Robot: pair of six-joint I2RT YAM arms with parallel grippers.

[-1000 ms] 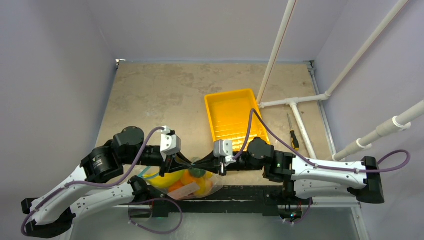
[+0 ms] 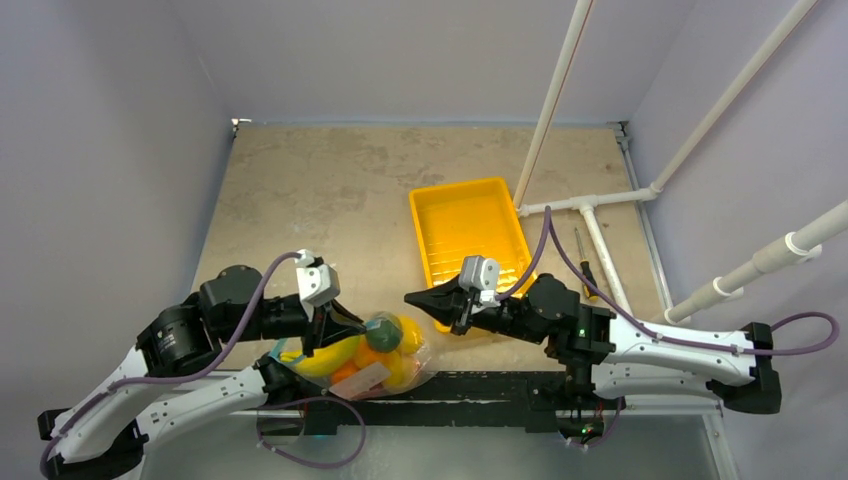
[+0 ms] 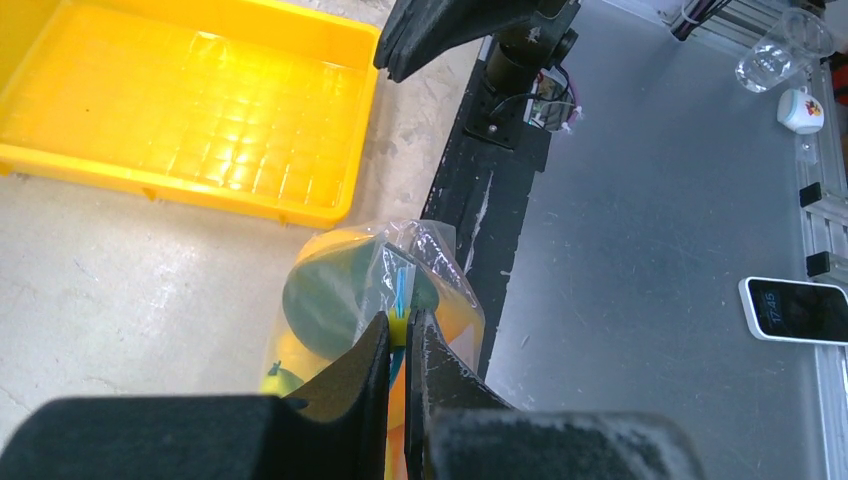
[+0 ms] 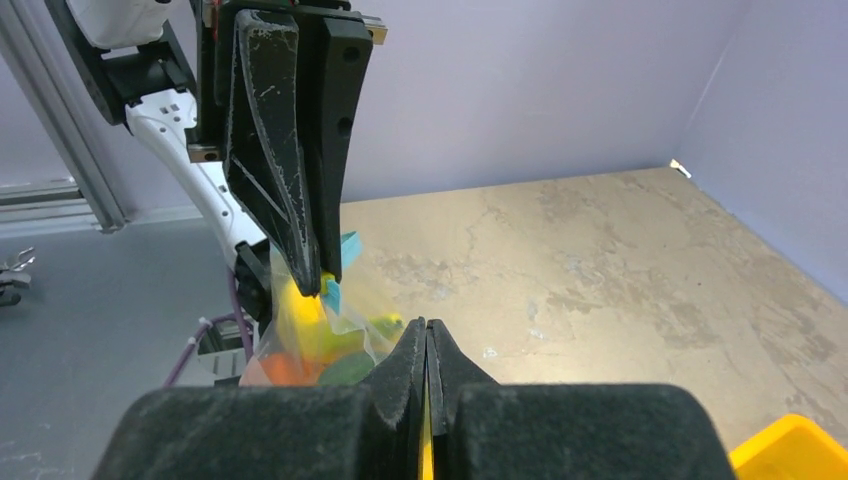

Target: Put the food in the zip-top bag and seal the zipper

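Observation:
A clear zip top bag point(image 2: 418, 367) full of food lies at the table's front edge, left of centre. Through its plastic show a yellow banana point(image 2: 333, 356), a dark green round item point(image 2: 383, 333) and several orange and yellow pieces. My left gripper is shut on the yellow zipper slider point(image 3: 398, 326), with the blue zip strip point(image 3: 400, 288) running through it. To the right of the bag, clear of it, my right gripper point(image 2: 408, 298) is shut, nothing showing between its fingers. Whether the zip is closed all along cannot be made out.
Behind the bag stands an empty yellow tray point(image 2: 462, 190), close to the right gripper. White pipes point(image 2: 605, 250) and a screwdriver point(image 2: 587, 275) lie at the right. The table's back left is bare.
The two grippers, tip to tip at the bag's zip before, have come apart. My left one has shifted left with the slider; my right one has backed off to the right, empty.

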